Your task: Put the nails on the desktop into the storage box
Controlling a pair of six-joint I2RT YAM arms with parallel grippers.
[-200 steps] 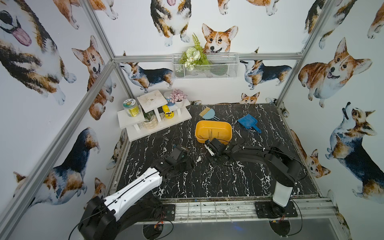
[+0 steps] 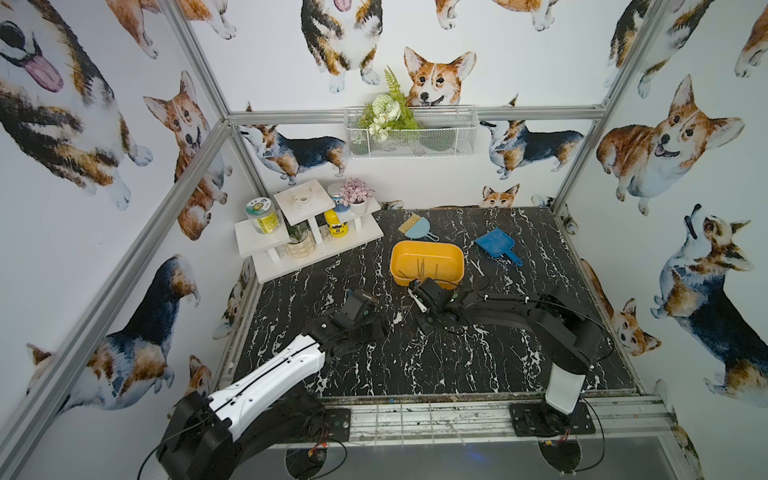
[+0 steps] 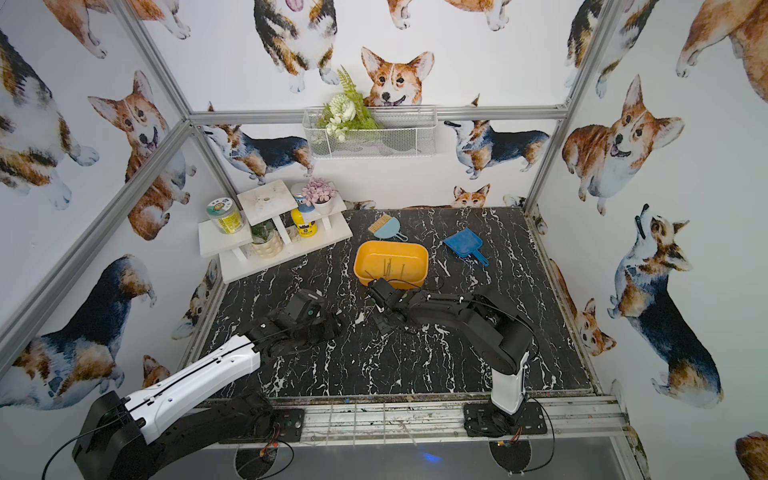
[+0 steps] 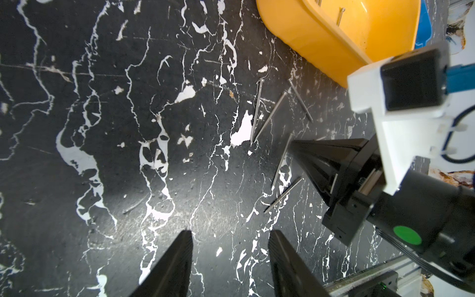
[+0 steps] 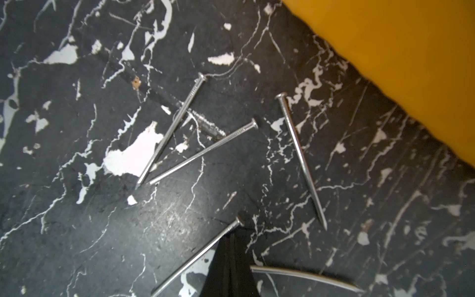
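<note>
Several steel nails (image 5: 301,160) lie loose on the black marbled desktop in front of the yellow storage box (image 2: 426,254), which holds several more nails. In the left wrist view my left gripper is open, with bare desktop between its fingertips, to the front-left of the nails. My right gripper is shut, its tips low among the nails, beside the head of one and the end of another; nothing clearly shows between its fingers. In the left wrist view it covers part of the nails.
A blue dustpan (image 2: 496,243) lies to the right of the box, and a small brush (image 2: 417,226) behind the box. A white shelf (image 2: 264,268) with jars and plants stands at the back left. The desktop's front corners have free room. A wire basket (image 2: 412,132) hangs on the back wall.
My right gripper has just closed among the loose steel nails on the desktop without catching one.
</note>
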